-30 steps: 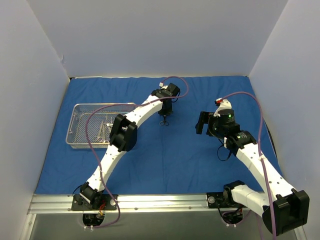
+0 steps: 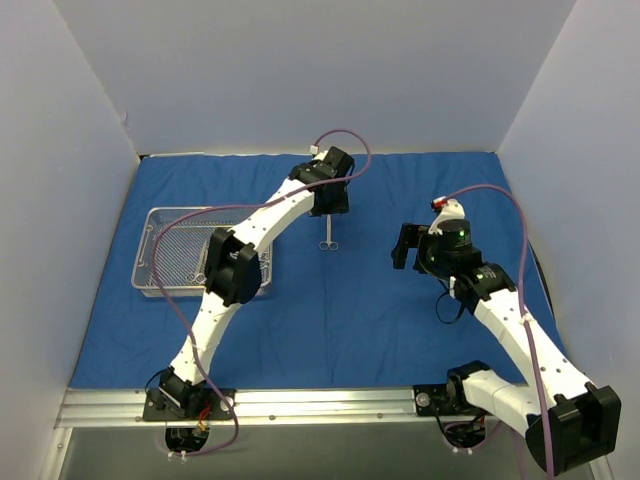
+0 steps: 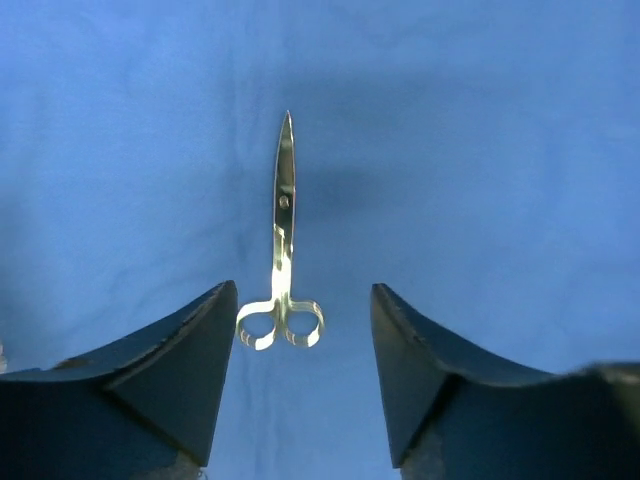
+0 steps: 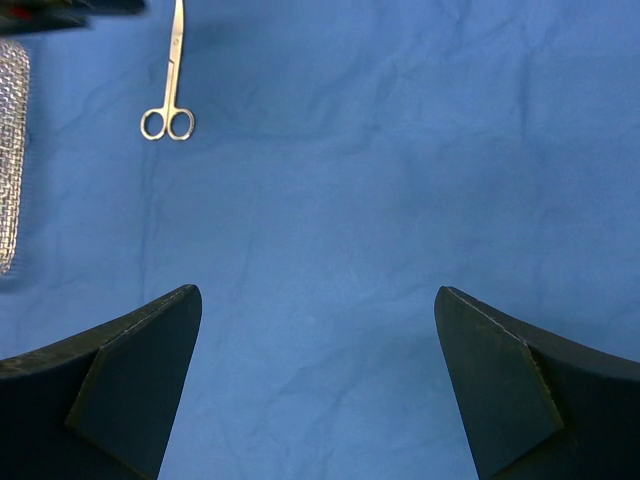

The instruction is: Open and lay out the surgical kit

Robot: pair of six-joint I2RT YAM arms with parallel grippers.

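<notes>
A pair of steel scissors [image 2: 329, 243] lies on the blue drape [image 2: 370, 320], points toward the back, near the middle; the left wrist view shows the scissors [image 3: 283, 250] upright in frame. My left gripper hangs above them, fingers apart, nothing between them. The metal mesh tray [image 2: 151, 260] sits at left with more instruments in it, partly hidden by my left arm. My right gripper [image 2: 408, 243] stands open over the right part of the drape, empty; in the right wrist view the scissors [image 4: 171, 90] are at upper left.
The drape is clear in front of and to the right of the scissors. Walls [image 2: 300, 70] bound the back and both sides. Hoses from both arms loop above the workspace.
My left gripper has lifted and moved toward the back, away from the scissors, which now show on the drape beneath it. My right arm has stayed still.
</notes>
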